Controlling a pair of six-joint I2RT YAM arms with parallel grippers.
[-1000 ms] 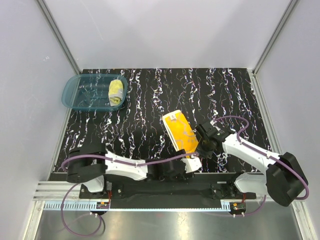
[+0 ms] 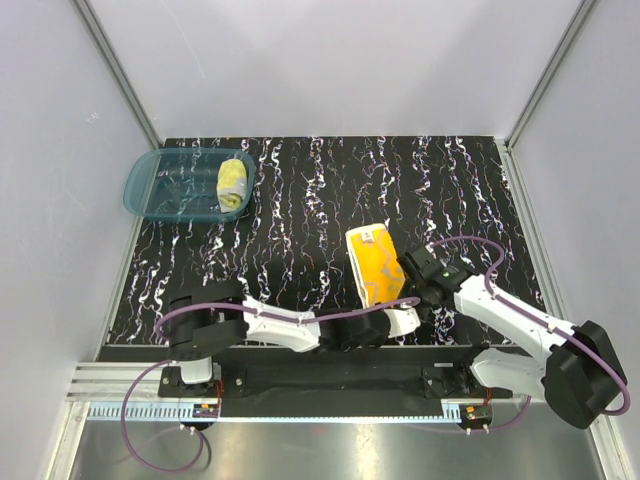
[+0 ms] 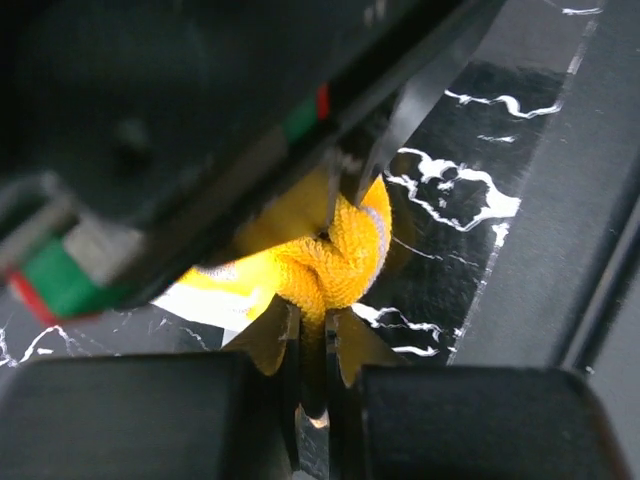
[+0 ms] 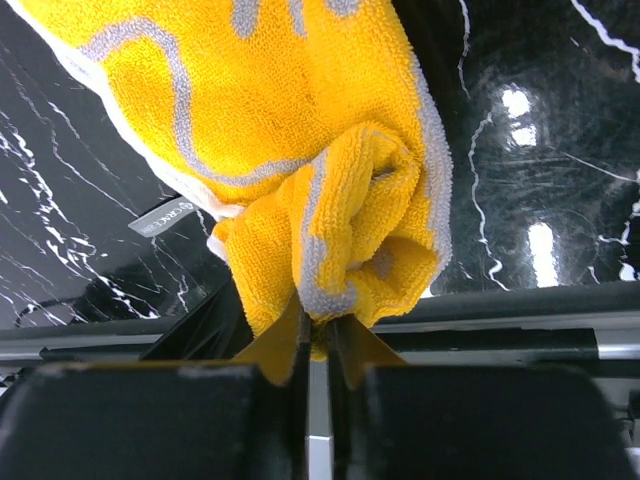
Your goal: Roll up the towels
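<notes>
An orange-yellow towel with grey patterns (image 2: 375,265) lies folded in a long strip on the dark marbled table. Its near end is bunched up between the two arms. In the right wrist view the crumpled corner of the towel (image 4: 360,215) is pinched by my right gripper, shut on it. From the left wrist view, my left gripper is shut on another bunched part of the towel (image 3: 335,255). In the top view the arms hide both gripping spots.
A blue-tinted clear bin (image 2: 160,195) stands at the far left, with a rolled yellow and grey towel (image 2: 232,184) inside. The table's front edge (image 2: 330,353) runs close below both grippers. The table's middle and back are otherwise bare.
The towel and both grippers have shifted to the right, and the towel's far end has swung right, so the strip lies more upright in the top view. Both grippers stay shut on the towel.
</notes>
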